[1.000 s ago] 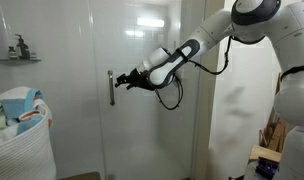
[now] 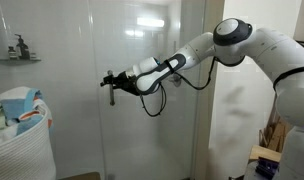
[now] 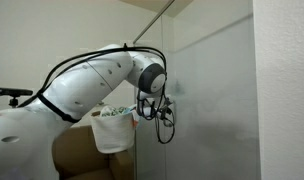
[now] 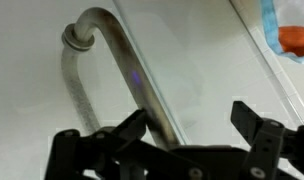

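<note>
A vertical metal handle [image 2: 112, 96] is fixed to a pale, shiny glass-like panel [image 2: 147, 130]. At the upper part of that handle is my gripper [image 2: 107, 79], reaching in from the right. In the wrist view the bent tubular handle [image 4: 122, 55] runs down into the space between my black fingers, close to the left one. My gripper stands open, its right finger well clear of the handle. Whether the left finger touches the metal cannot be made out. The handle's upper part is hidden behind the gripper.
A white basket [image 2: 22, 147] heaped with towels [image 2: 24, 103] stands at the left. Bottles [image 2: 22, 47] sit on a small wall shelf [image 2: 16, 61]. In exterior view 2 a brown sofa [image 3: 82, 155] lies beyond the arm. Cables hang in a loop from the wrist.
My gripper has moved left along the panel, from just right of the handle to the handle's upper part. The basket and panel look unmoved.
</note>
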